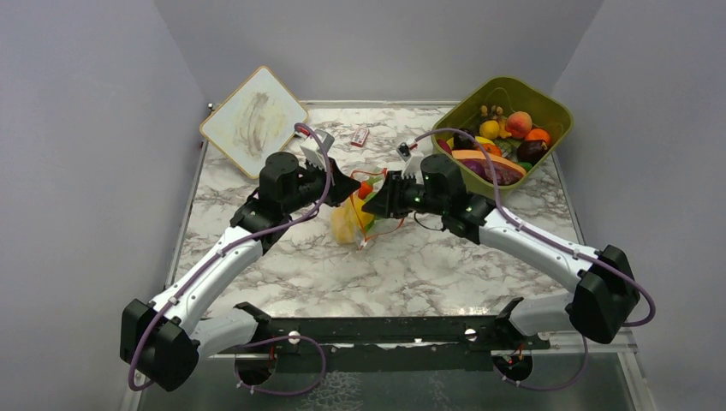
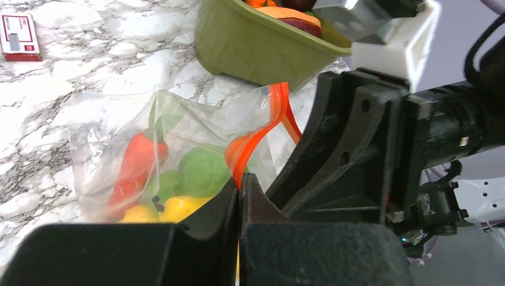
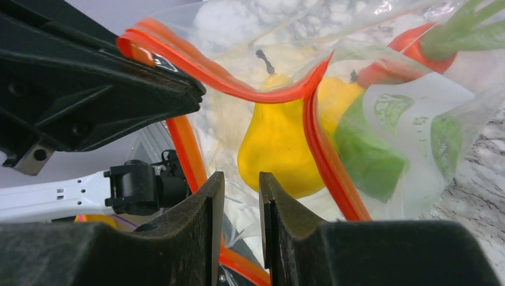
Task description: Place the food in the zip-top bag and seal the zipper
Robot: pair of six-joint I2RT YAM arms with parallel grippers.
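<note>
The clear zip top bag (image 2: 95, 143) with its orange zipper rim (image 2: 256, 137) hangs between my arms, its mouth facing the right gripper. Inside it show a red-orange toy carrot (image 2: 140, 155), green food (image 2: 202, 170) and a yellow pear-shaped piece (image 3: 280, 143). My left gripper is shut on the orange rim, which runs down between its fingertips. My right gripper is at the bag's mouth, its fingers a little apart. Bag film and a stretch of rim show in that gap; whether they are pinched is unclear. In the top view both grippers hide part of the bag.
A green bin (image 1: 548, 116) full of toy food stands at the back right. At the back left lies a white board (image 1: 257, 120), with a small red-and-white box (image 1: 360, 137) nearby. The front of the marble table (image 1: 377, 287) is clear.
</note>
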